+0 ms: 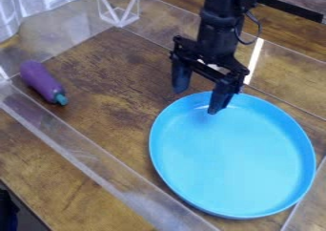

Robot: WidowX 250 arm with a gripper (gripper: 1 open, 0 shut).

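My black gripper (201,77) hangs from the top centre, just above the back rim of a large blue plate (230,158). Its two fingers are spread apart, and I see nothing between them. A purple object with a teal tip, like a toy eggplant or bottle (42,80), lies on the wooden surface at the left, well away from the gripper.
The wooden table (109,101) is clear between the purple object and the plate. Clear plastic edging runs diagonally along the lower left, and pale strips and edges show at the top left and right.
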